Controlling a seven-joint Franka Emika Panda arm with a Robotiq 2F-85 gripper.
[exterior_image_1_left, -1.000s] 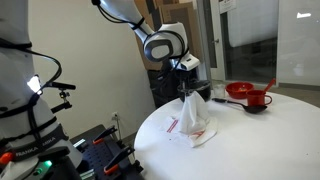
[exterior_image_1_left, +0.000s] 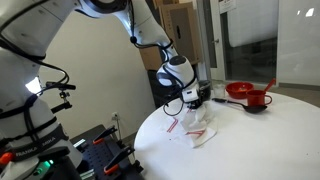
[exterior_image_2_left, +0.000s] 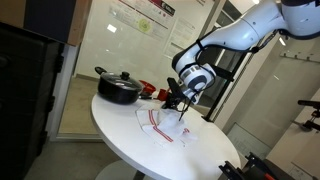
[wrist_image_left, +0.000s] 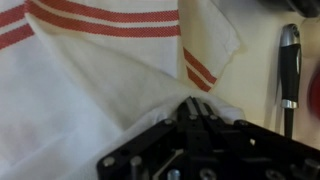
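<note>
A white towel with red stripes (exterior_image_1_left: 198, 132) lies partly spread and partly bunched on the round white table. My gripper (exterior_image_1_left: 190, 104) is low over the table and shut on the towel. In exterior view 2 the towel (exterior_image_2_left: 160, 131) rises in a short fold to the gripper (exterior_image_2_left: 172, 107). The wrist view shows the striped cloth (wrist_image_left: 110, 75) filling the left and middle, with a fold running under the gripper. The fingertips are dark there, and the exact pinch is hard to make out.
A black lidded pot (exterior_image_2_left: 120, 88) stands at the table's edge. Near the back are a red bowl (exterior_image_1_left: 239, 90), a red cup (exterior_image_1_left: 258, 99) and a dark-handled utensil (wrist_image_left: 290, 75) to the towel's right. The table's front right (exterior_image_1_left: 265, 145) is clear.
My gripper has come down towards the table with the towel. The raised part of the cloth has sunk from a tall hanging peak into a lower, more bunched heap.
</note>
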